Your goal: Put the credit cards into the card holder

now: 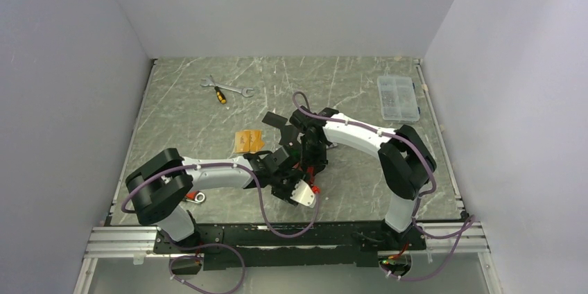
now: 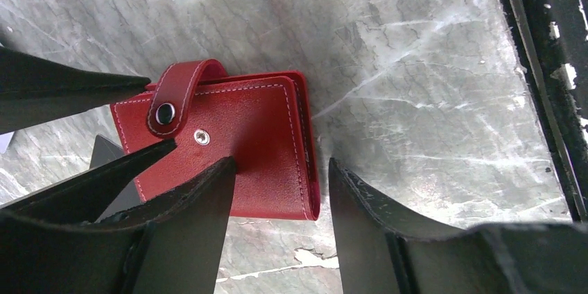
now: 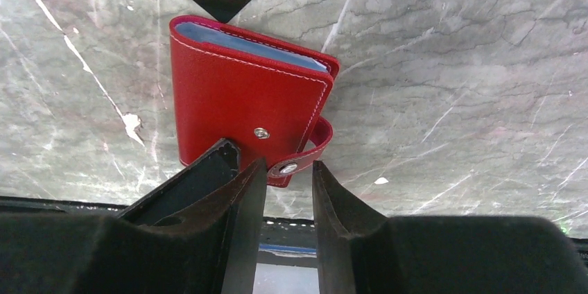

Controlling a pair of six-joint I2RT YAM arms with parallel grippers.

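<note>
A red leather card holder (image 2: 256, 141) lies on the marble table under both grippers, its snap strap (image 3: 299, 159) loose at one side and clear sleeves showing along one edge. My left gripper is part open over it, fingertips apart at the holder's corner. My right gripper is part open at the strap end, its fingertips either side of the strap; whether they grip it is unclear. Dark cards (image 1: 274, 119) lie behind the grippers in the top view, with gold cards (image 1: 247, 141) to their left.
A wrench (image 1: 237, 90) and a screwdriver (image 1: 220, 95) lie at the back left. A clear plastic box (image 1: 398, 98) is at the back right. An orange tool (image 1: 194, 196) lies at the front left. The table's front edge is close to the holder.
</note>
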